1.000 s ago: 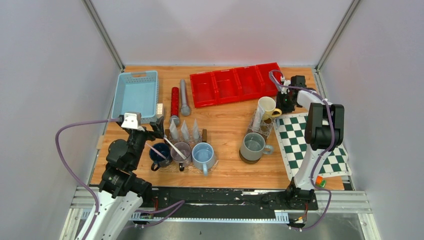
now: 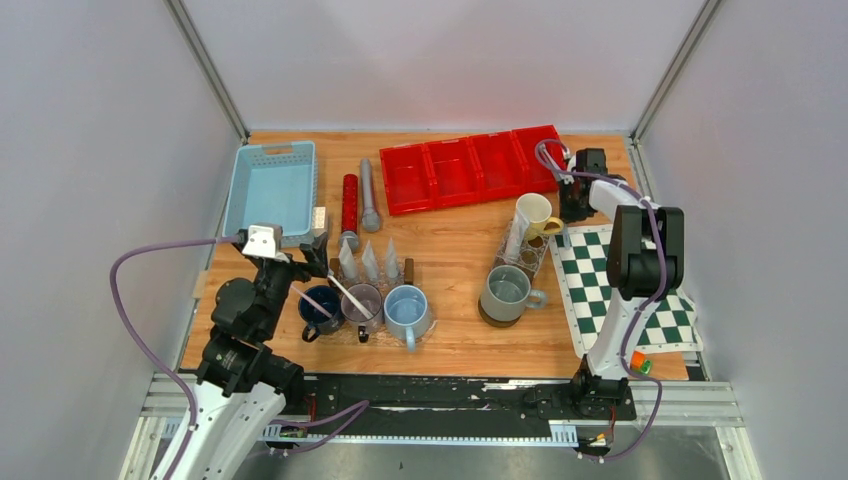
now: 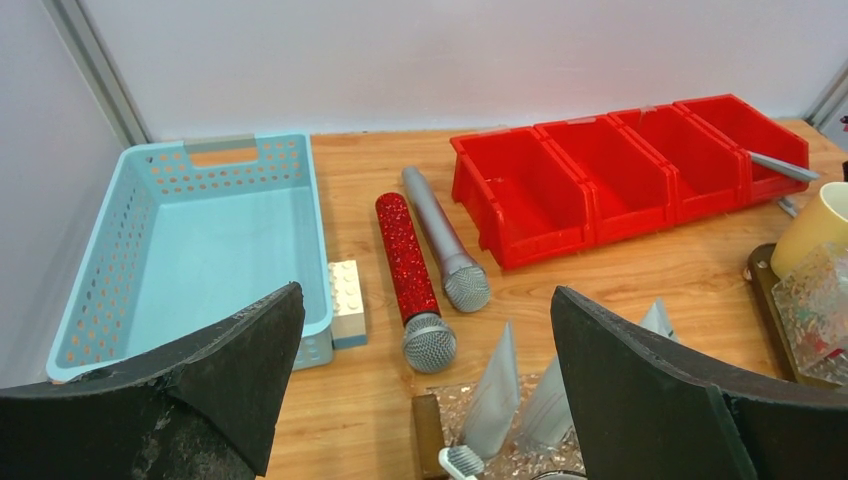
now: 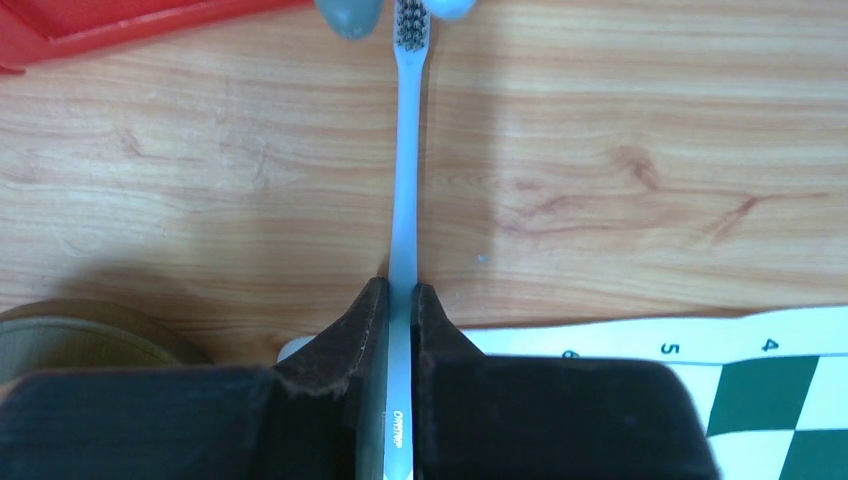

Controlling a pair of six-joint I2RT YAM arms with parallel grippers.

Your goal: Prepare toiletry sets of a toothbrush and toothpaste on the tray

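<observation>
My right gripper has its fingertips closed in on the sides of a light blue toothbrush (image 4: 405, 170), just above the wood by the checkered mat. The brush's bristle head points toward a red four-compartment tray (image 4: 120, 15). In the top view that tray (image 2: 410, 185) is at the back, beside the right gripper. My left gripper is open and empty over the left side. Toothbrushes (image 2: 350, 296) stand in mugs at the front left, near upright pale tubes (image 2: 370, 262) in a rack.
A light blue basket (image 2: 270, 195), two microphones (image 2: 349, 210), a grey mug (image 2: 505, 295) and a cream mug (image 2: 533, 210) on the right rack stand around. The checkered mat (image 2: 580, 270) lies at the right. Bare wood is clear in the centre.
The right gripper's fingertips have shifted slightly toward the right and back since a second ago. The left arm and the objects around are unchanged.
</observation>
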